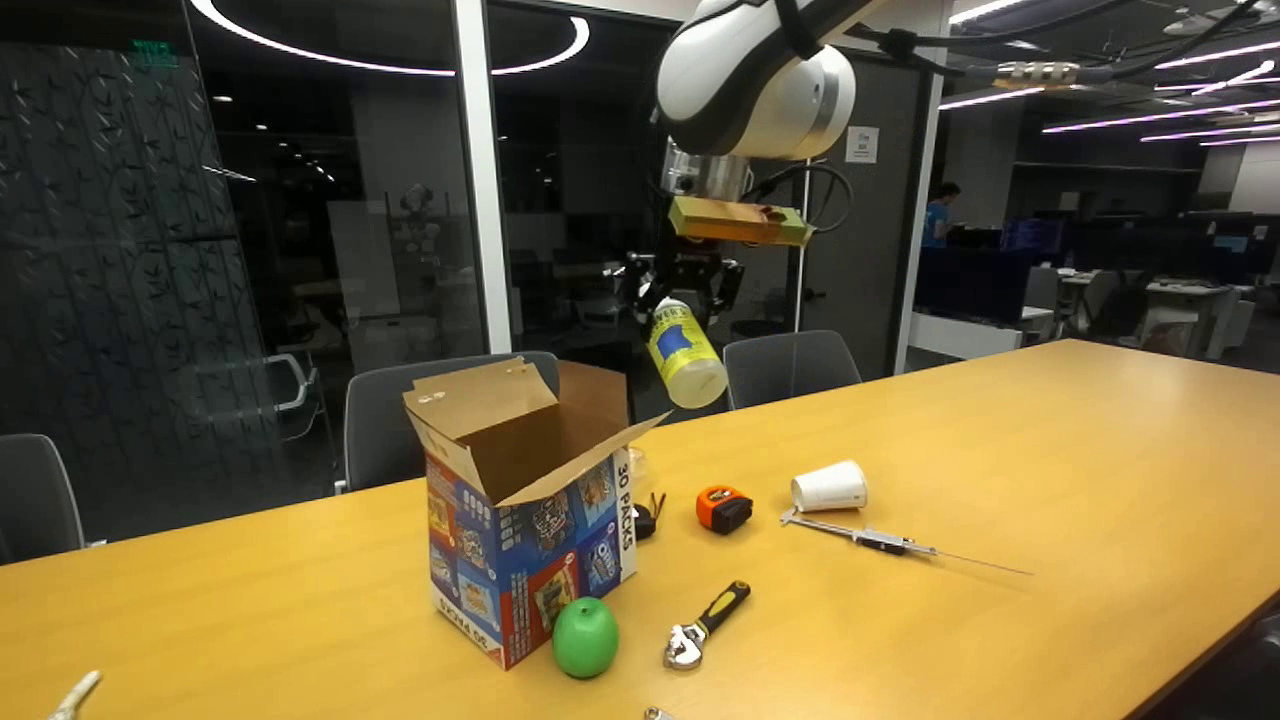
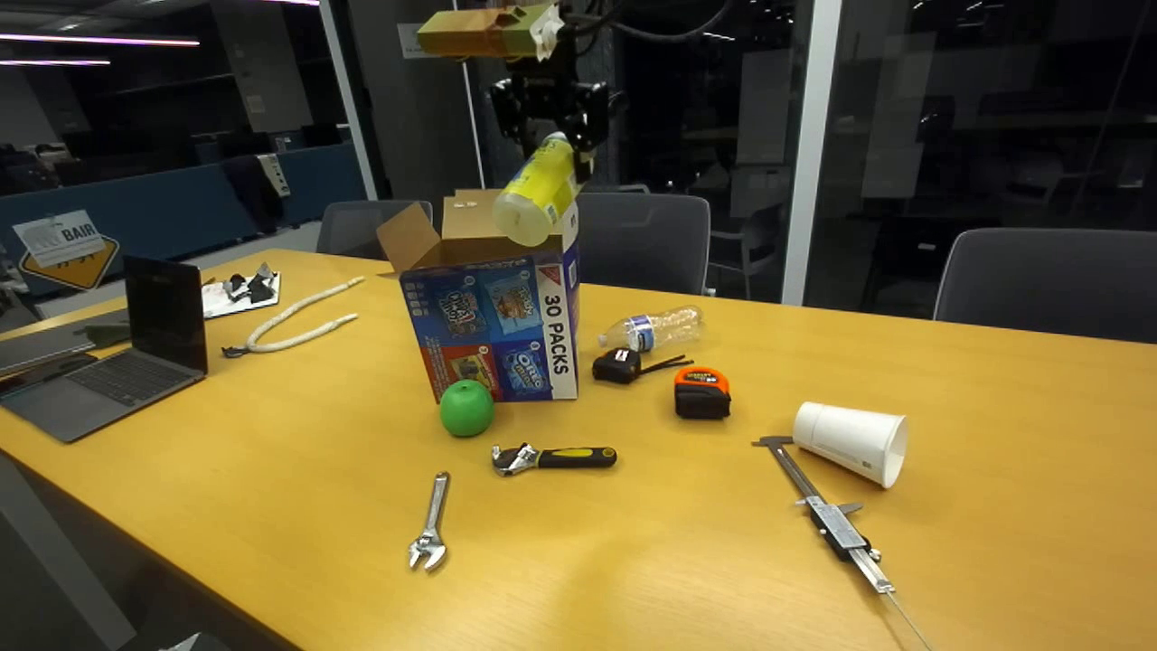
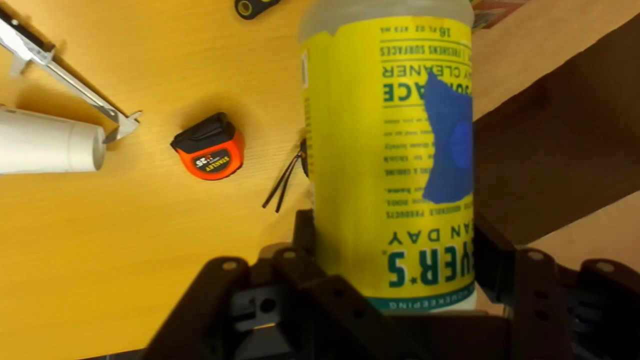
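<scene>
A yellow-labelled cleaner bottle (image 1: 680, 350) is held tilted in the air, with my gripper (image 1: 685, 300) shut around its upper end. In the wrist view the bottle (image 3: 390, 150) fills the middle, a blue patch on its label, and a dark finger presses on either side. The open cardboard snack box (image 1: 564, 528) stands on the table with its flaps spread. From exterior view 1, the bottle appears above and to the right of the box opening. Exterior view 2 has the bottle (image 2: 539, 190) overlapping the box's upper right edge. The box's inside bottom is hidden.
A green round object (image 2: 466, 408) sits against the box front. Around lie a black-and-yellow wrench (image 2: 564, 457), a silver wrench (image 2: 431, 526), an orange tape measure (image 2: 701, 392), a white cup (image 2: 851, 441), calipers (image 2: 830, 515) and a clear plastic bottle (image 2: 656, 327).
</scene>
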